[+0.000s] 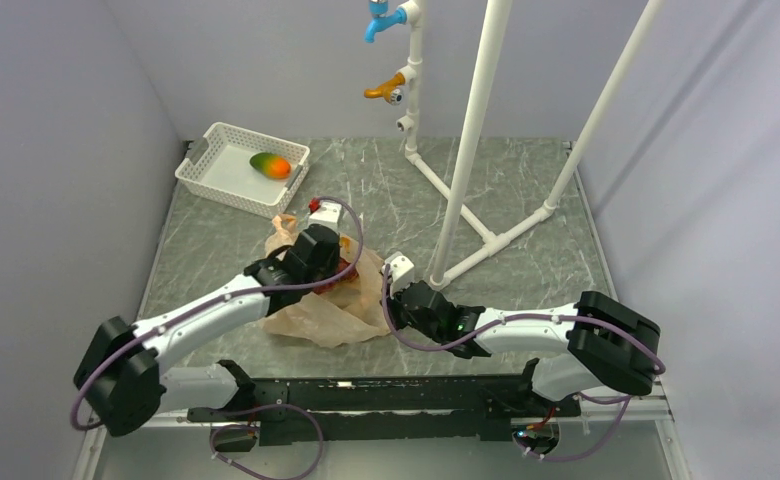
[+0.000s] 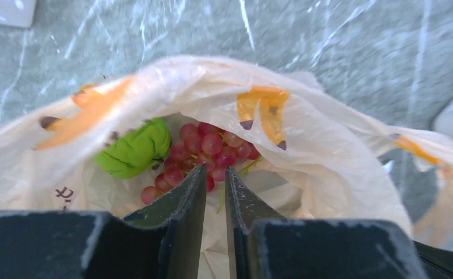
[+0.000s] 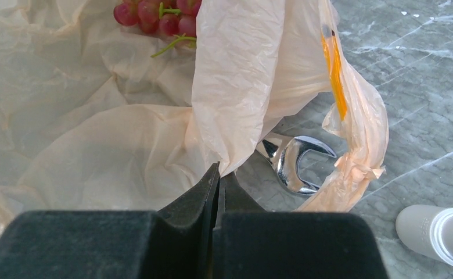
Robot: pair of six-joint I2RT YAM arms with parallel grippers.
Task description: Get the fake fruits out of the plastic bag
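Observation:
The thin plastic bag (image 1: 321, 318) lies crumpled with its mouth open at the middle left of the table. Inside it, red grapes (image 2: 204, 152) and a green fruit (image 2: 134, 150) show. Over the bag, my left gripper has its fingers drawn close with a narrow gap; a green stem shows there, but whether it is gripped cannot be told. At the bag's right side, my right gripper is shut on a pinched edge of the bag. The grapes (image 3: 160, 14) also appear at the top of the right wrist view.
At the back left stands a white basket (image 1: 204, 187) with a green-orange mango (image 1: 270, 165). A white pipe frame (image 1: 501, 240) with taps rises behind my right gripper. A metal wrench (image 3: 294, 163) lies beside the bag. Table at the far right is clear.

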